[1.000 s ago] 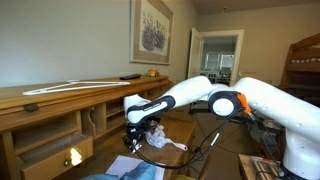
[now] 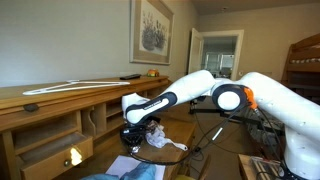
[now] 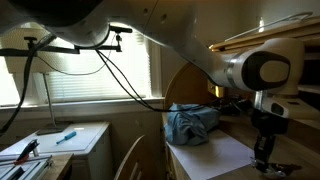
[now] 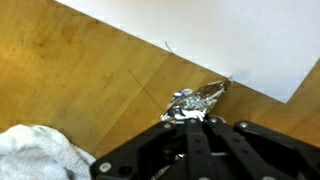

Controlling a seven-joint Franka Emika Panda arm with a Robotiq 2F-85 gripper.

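Observation:
On the wooden desk, a crumpled silvery wrapper (image 4: 202, 97) lies by the lower edge of a white sheet of paper (image 4: 215, 40). My gripper (image 3: 262, 163) points down at the desk, its fingers shut. In the wrist view the wrapper shows right at the fingertips, partly covered by the black gripper body; whether any of it is pinched between them cannot be told. Exterior view 2 has a shiny, dark scrap (image 3: 283, 168) beside the fingertips.
A white cloth (image 4: 42, 153) lies on the desk near the gripper. Blue-grey cloth (image 3: 190, 124) is heaped behind the paper. Open shelves and a drawer (image 2: 58, 160) line the back, below a ledge carrying a white hanger (image 2: 75, 86).
Compared with about a second ago, the arm is almost in the same place, only slightly shifted. The desk items look unchanged.

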